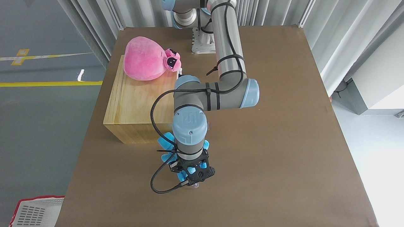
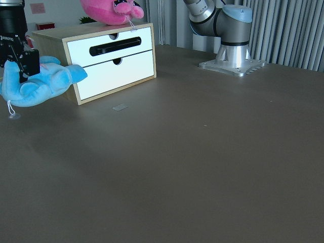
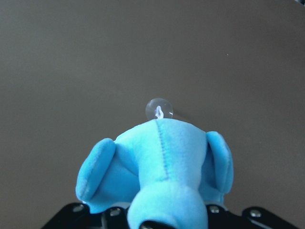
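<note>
A blue plush toy point(image 3: 167, 162) with a small suction cup point(image 3: 159, 107) hangs in my black gripper point(image 2: 23, 68), which is shut on it; in the wrist view only the edges of the fingers show around the toy. In the left view the toy point(image 2: 50, 80) is raised over the table, in front of a wooden two-drawer box point(image 2: 111, 76) with white fronts. A pink plush toy point(image 1: 144, 58) rests on top of the box.
The brown table point(image 1: 284, 151) is clear to the right and in front. A red-rimmed white basket point(image 1: 36, 212) stands off the table at the lower left.
</note>
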